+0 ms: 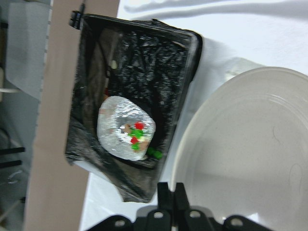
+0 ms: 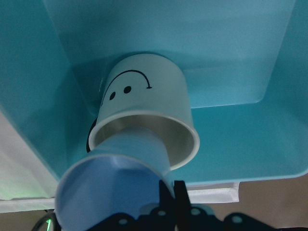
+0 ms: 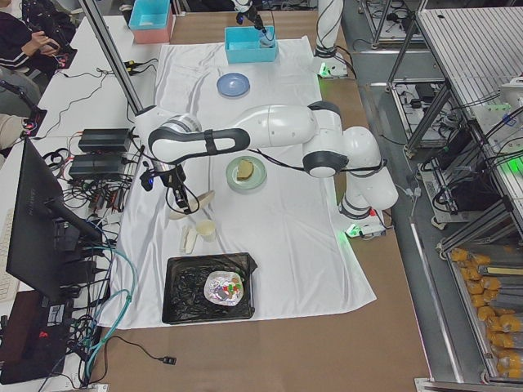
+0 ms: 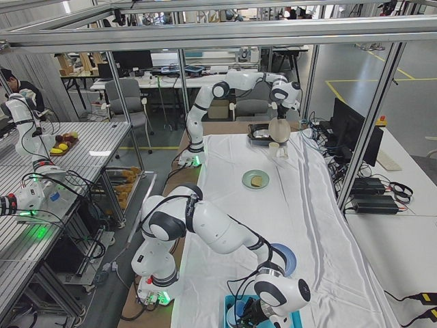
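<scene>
My left gripper is shut on the rim of a cream plate (image 1: 240, 139), held up beside the black bag-lined tray (image 1: 130, 62), in which lies a foil piece (image 1: 115, 125) with red and green bits. My right gripper is shut on the rim of a blue cup (image 2: 101, 187), which overlaps the mouth of a white cup (image 2: 144, 86) with a drawn face, lying inside the turquoise bin (image 2: 240, 130).
A blue plate (image 3: 233, 85) and a green plate (image 3: 246, 180) with a yellowish item lie on the white cloth, with a cream cup (image 3: 206, 230) near the tray. The cloth's right side is clear.
</scene>
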